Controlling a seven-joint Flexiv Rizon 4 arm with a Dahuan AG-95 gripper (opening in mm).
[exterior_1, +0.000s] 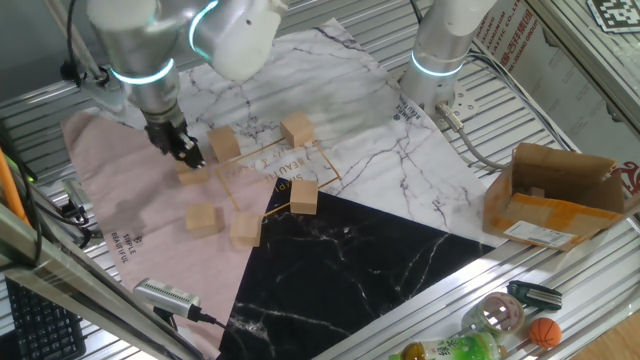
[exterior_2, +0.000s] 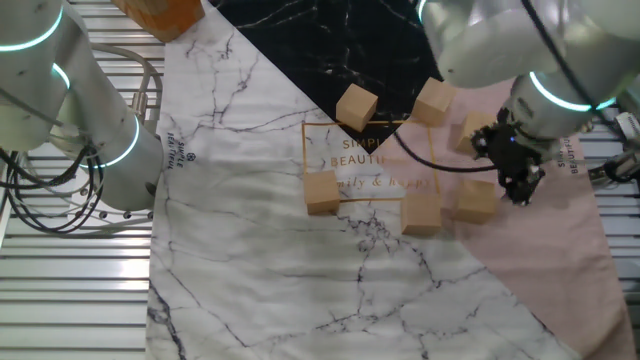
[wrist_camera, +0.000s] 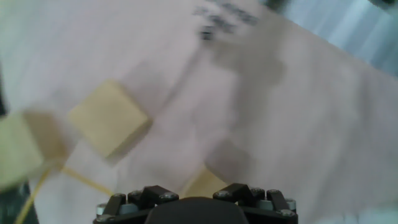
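Several plain wooden blocks lie apart from one another around a gold printed frame on the cloth. In exterior view 1, my gripper (exterior_1: 178, 150) hangs tilted over the pink part, just above the nearest block (exterior_1: 192, 174) and partly covering it. From the other side, the gripper (exterior_2: 508, 165) appears beside two blocks (exterior_2: 475, 202) on the pink edge. The wrist view has the gripper open, fingers apart, a block's corner (wrist_camera: 204, 184) showing beyond the gap without visible contact. Two more blocks, one whole (wrist_camera: 111, 118) and one cut by the edge (wrist_camera: 28, 149), sit left.
Other blocks stand at the frame's far side (exterior_1: 297, 129) and on the black part (exterior_1: 304, 196). An open cardboard box (exterior_1: 550, 195) is at the right. My arm's base (exterior_1: 432, 85) rises behind. The white marble cloth (exterior_2: 270, 280) has free room.
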